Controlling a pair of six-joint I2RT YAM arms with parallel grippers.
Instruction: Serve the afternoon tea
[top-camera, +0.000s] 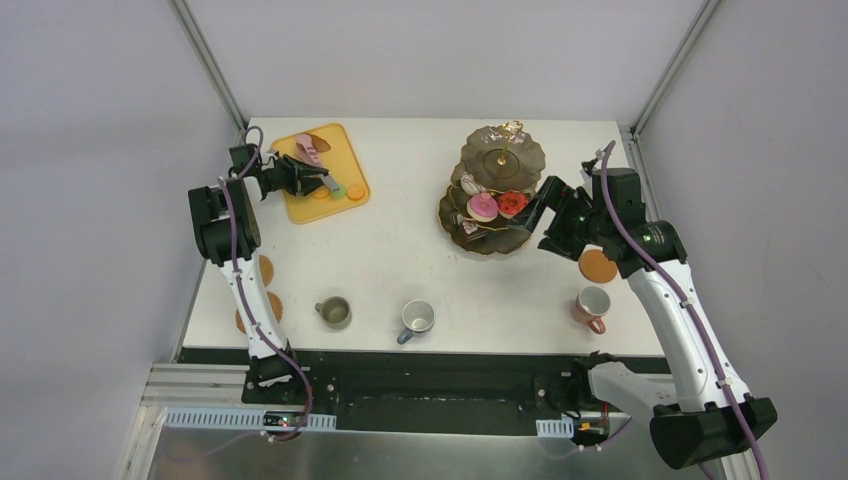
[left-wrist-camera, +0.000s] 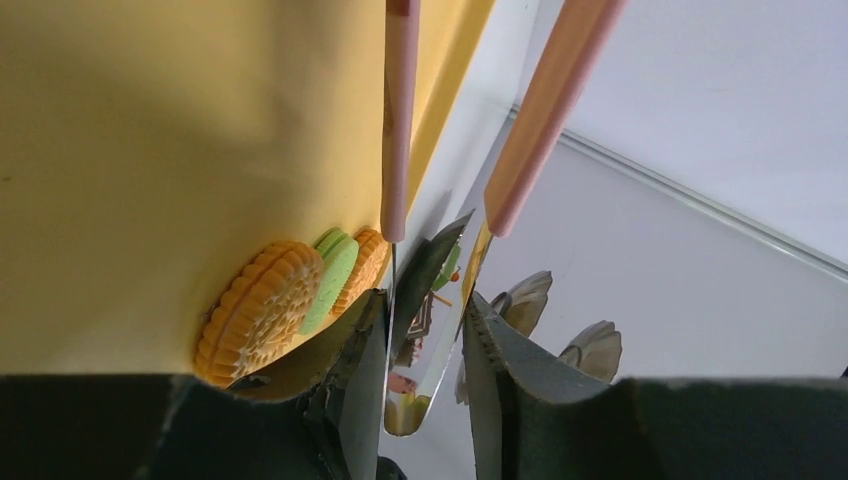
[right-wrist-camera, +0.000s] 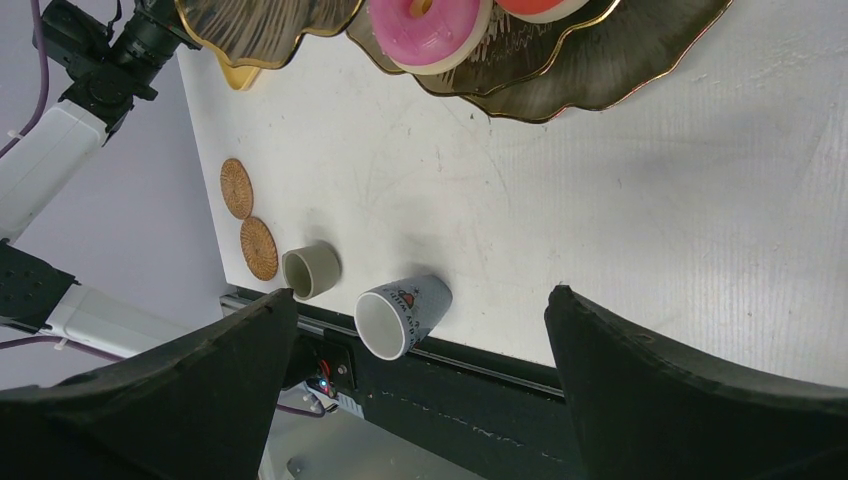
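In the top view a yellow tray (top-camera: 350, 150) lies at the back left, with my left gripper (top-camera: 325, 178) over it. The left wrist view shows pink-handled metal tongs (left-wrist-camera: 533, 120) between that gripper's parted fingers (left-wrist-camera: 485, 370). Below them on the tray are an orange biscuit (left-wrist-camera: 262, 305), a green one (left-wrist-camera: 332, 278) and another orange one (left-wrist-camera: 362, 262). A tiered stand (top-camera: 503, 165) holds a pink doughnut (top-camera: 482, 207), a red one (top-camera: 512, 204) and other sweets. My right gripper (top-camera: 533, 230), open and empty, hovers beside the stand's right side.
Along the front edge stand a grey-green cup (top-camera: 335, 312), a white-and-blue mug (top-camera: 418, 316) and a pink mug (top-camera: 592, 302). Two woven coasters (right-wrist-camera: 236, 188) lie at the left, partly under the left arm. Bare table lies between tray and stand.
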